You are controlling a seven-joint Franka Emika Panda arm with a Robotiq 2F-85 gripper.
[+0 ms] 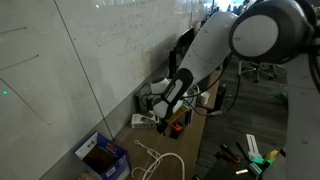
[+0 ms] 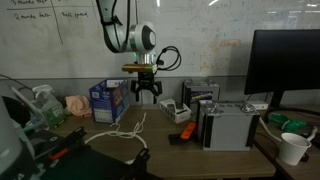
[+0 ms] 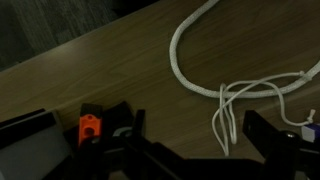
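Note:
In the wrist view my gripper stands open above the table, nothing between its fingers. A white cable (image 3: 180, 62) curves across the wood below, its thinner tied end lying between and beyond the fingertips. To the left is a black tool with an orange-red part (image 3: 90, 127), clear of the fingers. Exterior view 2 has the gripper (image 2: 147, 98) pointing down over the table, with the white cable (image 2: 115, 133) lying in front and to its left. The orange-red tool (image 2: 187, 131) rests to its right.
A blue box (image 2: 108, 102) stands left of the gripper. Grey metal boxes (image 2: 228, 127) are on the right, near a white mug (image 2: 294, 148) and a monitor (image 2: 290, 65). A whiteboard (image 2: 220, 35) rises behind the table. Bare wood shows around the cable.

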